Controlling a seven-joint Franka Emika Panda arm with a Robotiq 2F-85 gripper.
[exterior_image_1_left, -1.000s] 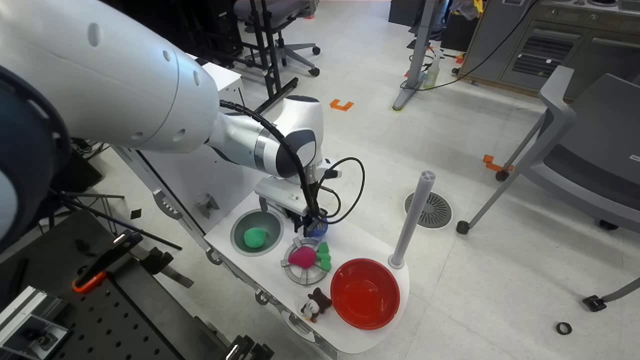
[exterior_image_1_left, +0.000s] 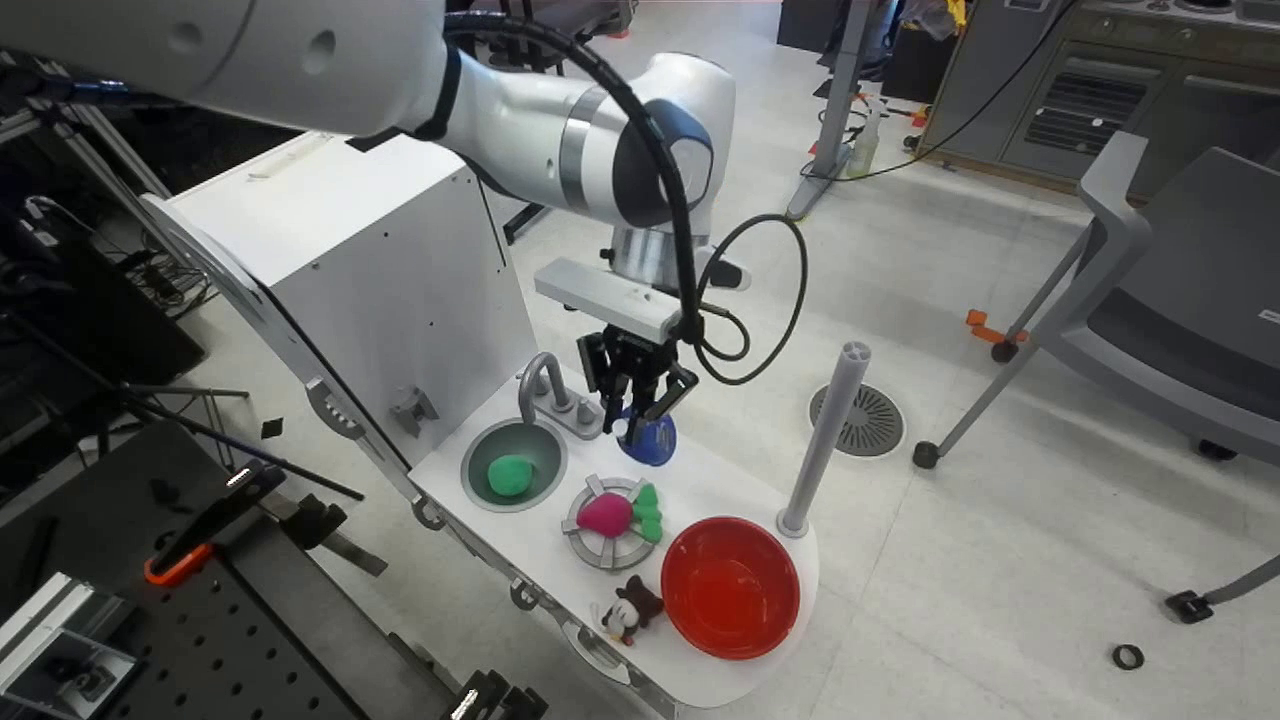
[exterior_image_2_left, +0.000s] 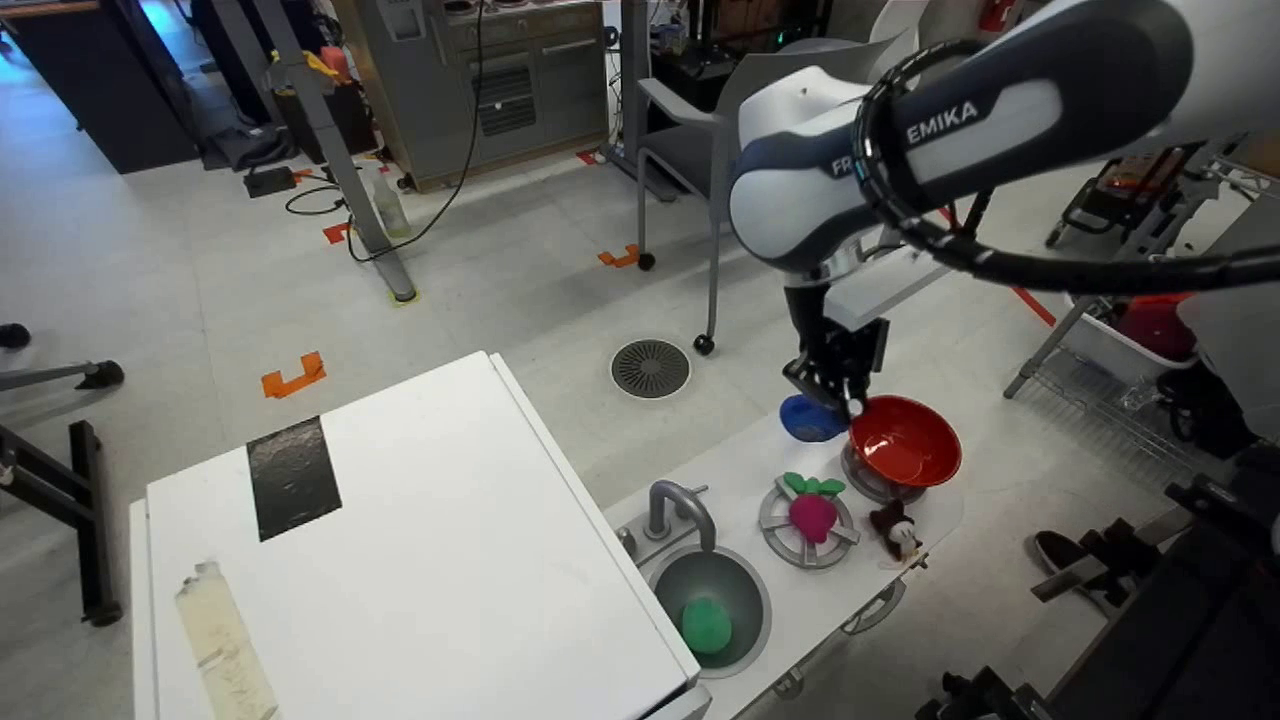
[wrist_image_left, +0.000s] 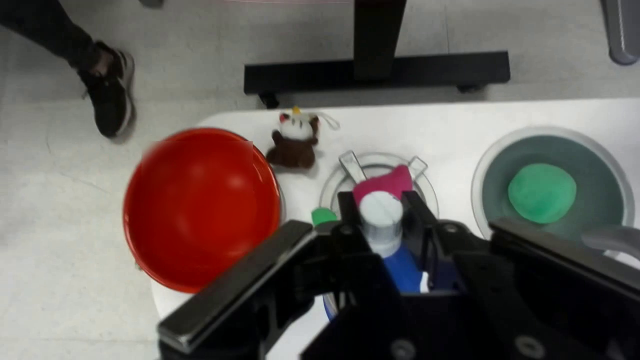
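Observation:
Between the fingertips of my gripper sits a white cylinder (wrist_image_left: 382, 223), its round end toward the wrist camera; the fingers are shut on it. A blue round thing (exterior_image_1_left: 651, 442) hangs close by the fingers, and part of it shows below the cylinder in the wrist view. It looks joined to the cylinder, though my gripper hides the junction. In exterior view 2 the blue thing (exterior_image_2_left: 812, 418) appears above the counter's far edge. A pink and green plush (exterior_image_1_left: 607, 515) rests on the grey burner, beneath and in front of my gripper.
A red bowl (exterior_image_1_left: 729, 588) stands at the counter's rounded end, beside a small brown plush (exterior_image_1_left: 632, 607). The sink (exterior_image_1_left: 476, 478) holds a green lump (exterior_image_1_left: 510, 475); its faucet (exterior_image_1_left: 529, 386) rises near my gripper. A grey post (exterior_image_1_left: 824, 438) stands at the back edge.
My arm has risen and shifted a little right in exterior view 1. The blue thing, earlier low beneath my gripper, now appears higher and tilted beside the fingers.

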